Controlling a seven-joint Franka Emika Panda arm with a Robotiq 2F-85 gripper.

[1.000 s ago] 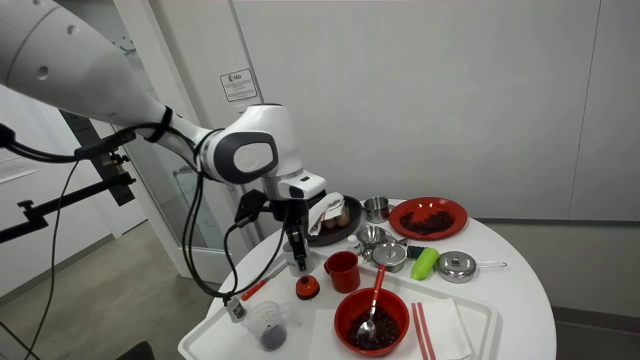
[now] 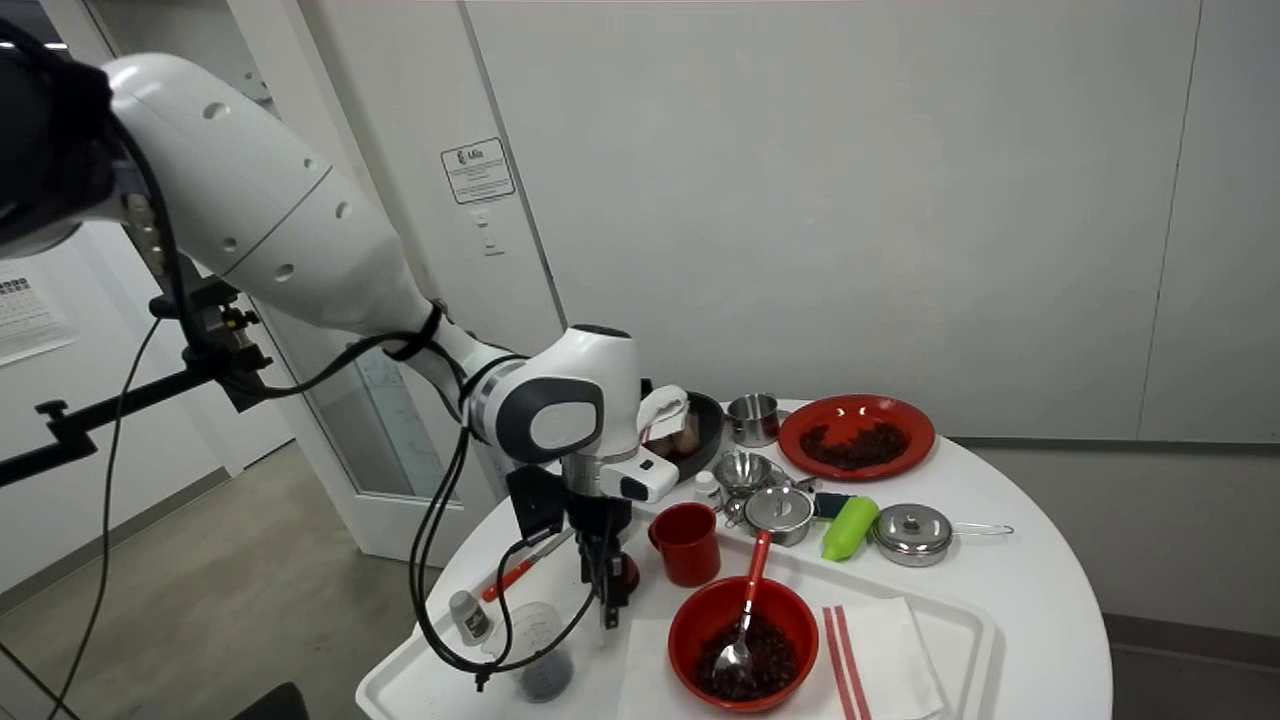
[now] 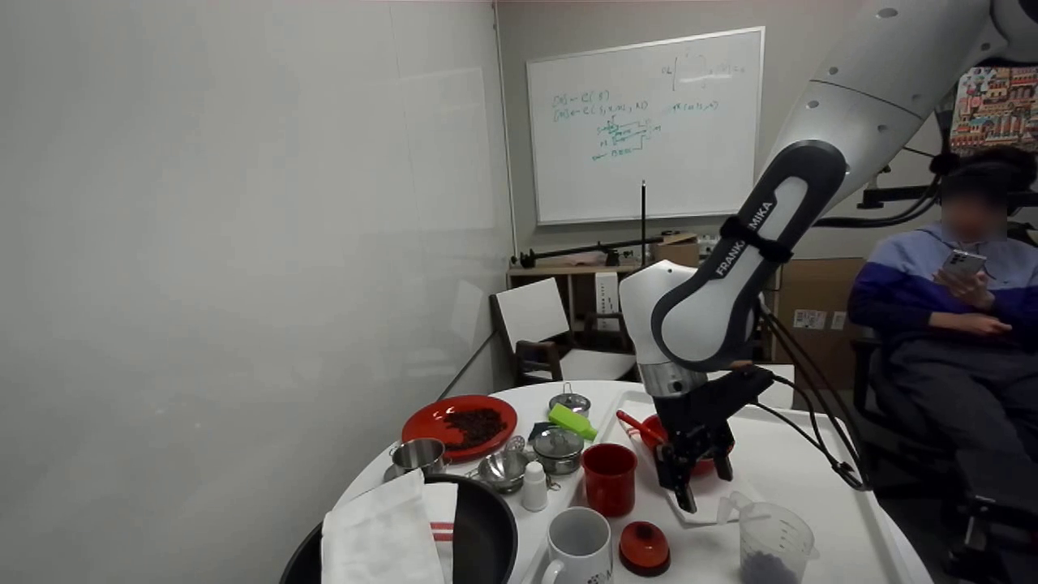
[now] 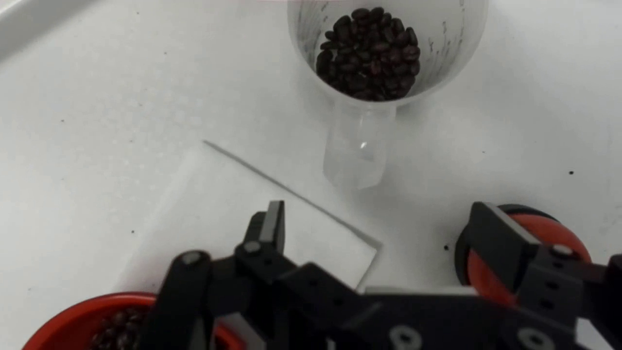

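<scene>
My gripper stands open above the white tray, its fingers wide apart and nothing between them. In the wrist view, a clear measuring cup [image 4: 359,143] with dark beans in its bottom stands ahead, its handle pointing toward the gap between the fingers. The right finger [image 4: 502,248] overlaps a red and black round object [image 4: 551,230] in that view. Behind the left finger lies a white napkin [image 4: 233,204]. Partly hidden by the gripper, a red bowl [image 4: 64,321] with dark beans shows at lower left; a red-handled spoon [image 2: 753,588] rests in it.
Close to the gripper stands a red mug [image 3: 610,478], with a white mug [image 3: 579,547] beside it. A dark pan [image 3: 496,526], metal pots and a red plate [image 2: 918,442] crowd the back of the table. Bare tray [image 4: 87,140] lies left of the measuring cup.
My arm has come down and slightly right in exterior view 1. The gripper now covers the red and black object there. Objects on the table look unmoved.
</scene>
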